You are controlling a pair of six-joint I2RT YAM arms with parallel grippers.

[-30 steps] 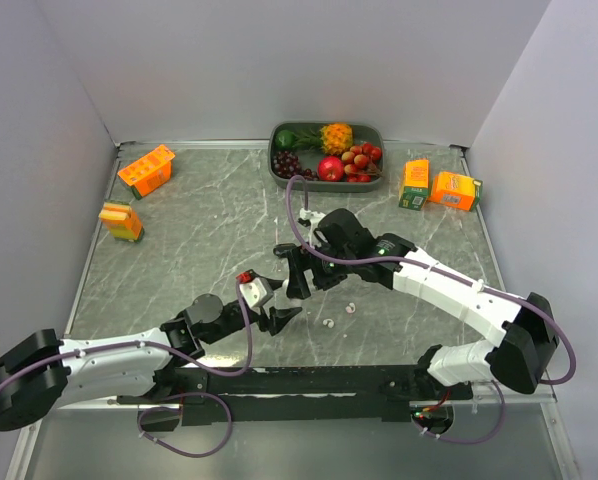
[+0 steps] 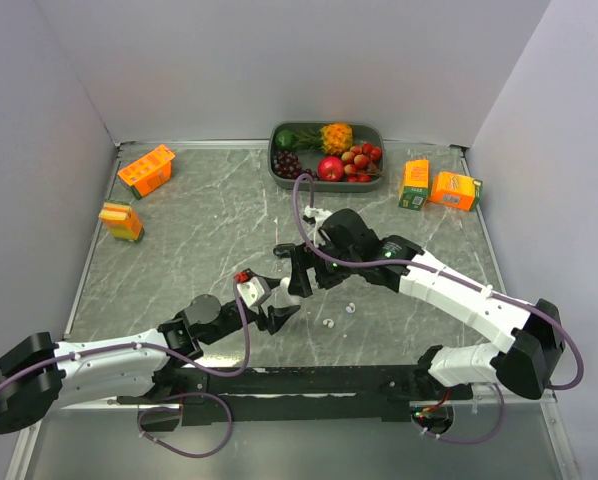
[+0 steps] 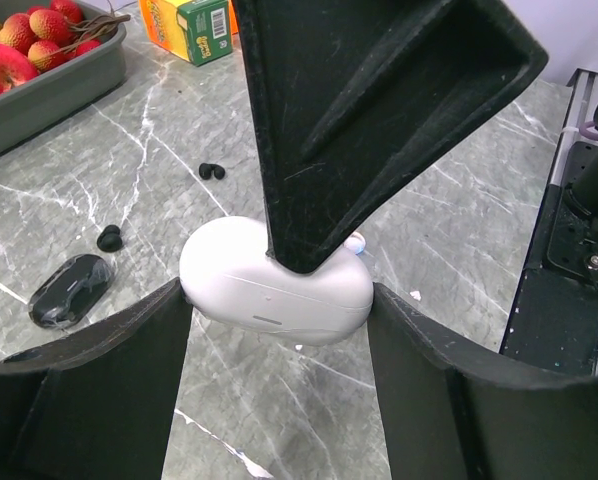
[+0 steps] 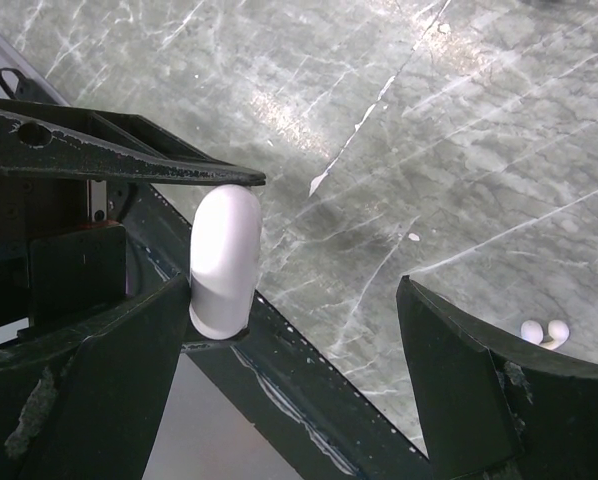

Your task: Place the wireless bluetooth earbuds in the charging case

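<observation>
My left gripper (image 2: 280,302) is shut on the white charging case (image 3: 276,300), seen large in the left wrist view with its seam toward the camera. My right gripper (image 2: 306,272) is open beside it; one black fingertip rests at the top of the case in the left wrist view, and in the right wrist view the case (image 4: 225,260) is by one of its fingers. Two white earbuds (image 4: 545,332) lie on the marble table, small pale shapes also visible right of the grippers in the top view.
A dark glossy object (image 3: 71,291) and small black pieces (image 3: 110,239) lie on the table. A fruit tray (image 2: 326,157) stands at the back, with orange boxes at left and right. A dark rail (image 2: 299,390) runs along the front edge.
My right arm has shifted slightly to the right in the top view. The left arm stays nearly still, holding the case.
</observation>
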